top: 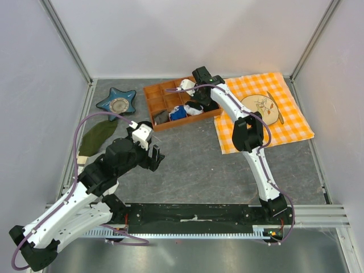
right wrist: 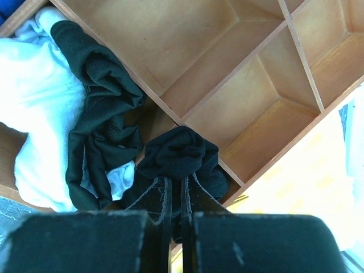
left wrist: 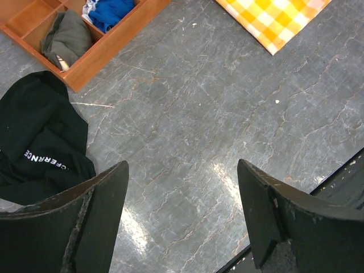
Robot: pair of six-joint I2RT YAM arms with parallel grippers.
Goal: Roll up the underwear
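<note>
A bundled black underwear (right wrist: 176,151) sits in the corner compartment of the wooden divided box (right wrist: 267,145). My right gripper reaches down into that compartment, shut on the black cloth, whose lower part is hidden behind the fingers. In the left wrist view, another black cloth (left wrist: 42,139) with small white lettering lies spread on the table beside the box. Over bare table, my left gripper stands open and empty, to the right of that cloth. The top view shows the right arm covering part of the box.
A white and dark garment (right wrist: 42,96) fills the neighbouring compartment, then come blue (top: 177,112) and grey (top: 161,117) ones. The back compartments are empty. A checkered cloth (top: 293,108) lies right of the box; the central table is free.
</note>
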